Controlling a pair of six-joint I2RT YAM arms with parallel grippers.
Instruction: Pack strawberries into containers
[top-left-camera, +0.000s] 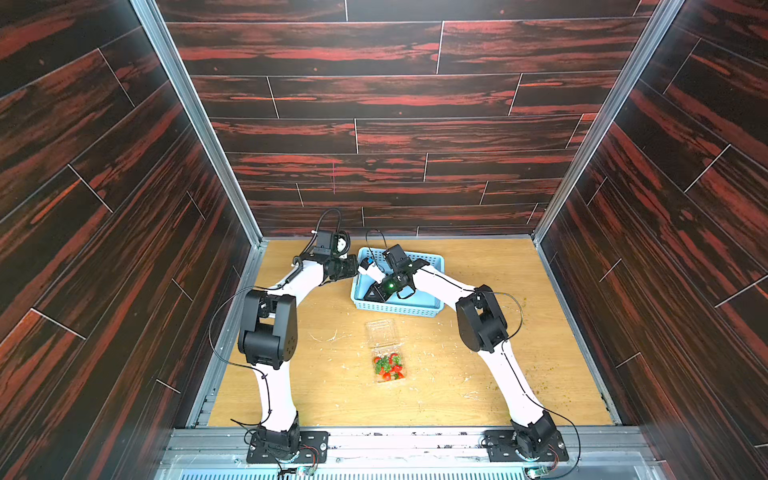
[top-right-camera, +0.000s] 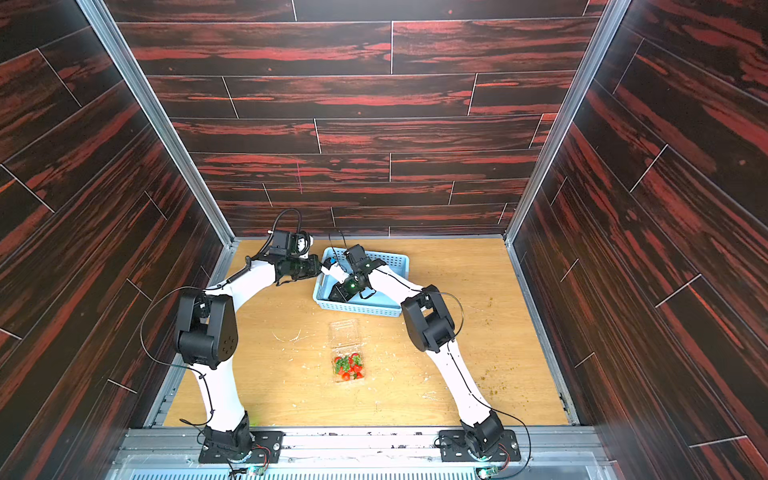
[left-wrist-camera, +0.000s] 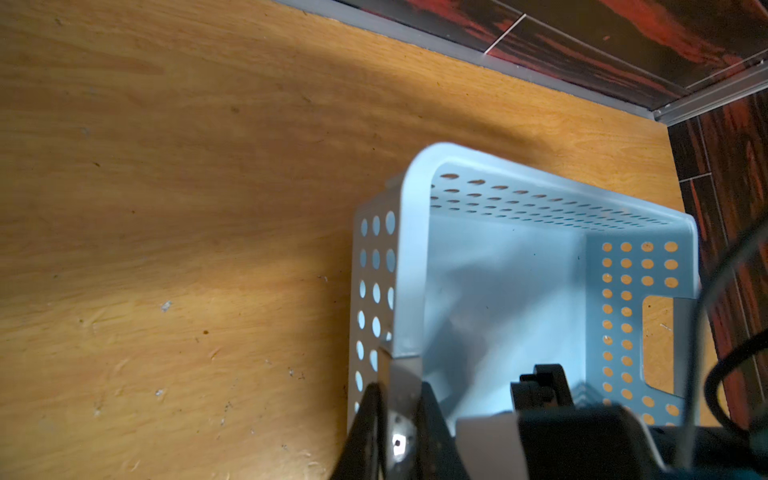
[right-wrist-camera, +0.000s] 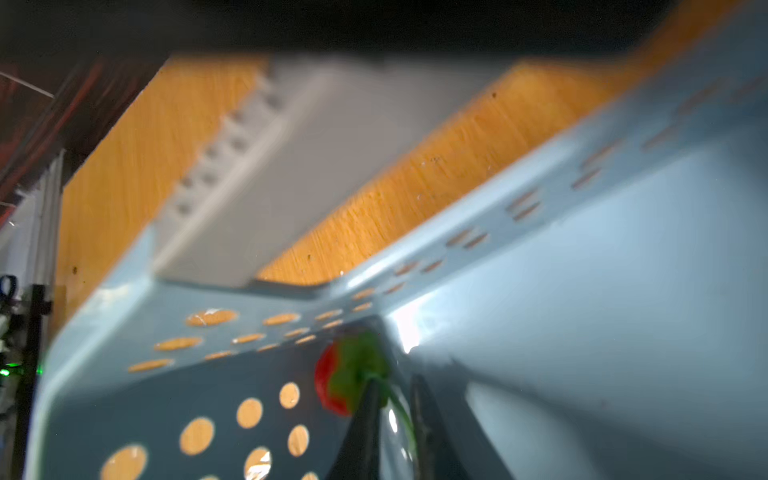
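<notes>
In the right wrist view, a red strawberry with green leaves lies in a corner of the light blue basket. Its thin green stem reaches between the fingertips of my right gripper. A narrow gap shows between these fingers, and the berry's body is just beyond them. My left gripper is shut on the rim of the blue basket, one finger on each side of the wall. From above, a clear container holding several strawberries sits in front of the basket, its lid open.
Much of the basket's floor looks bare in the left wrist view, part of it hidden by the right arm. Wooden table on both sides of the container is free. Walls enclose the back and sides.
</notes>
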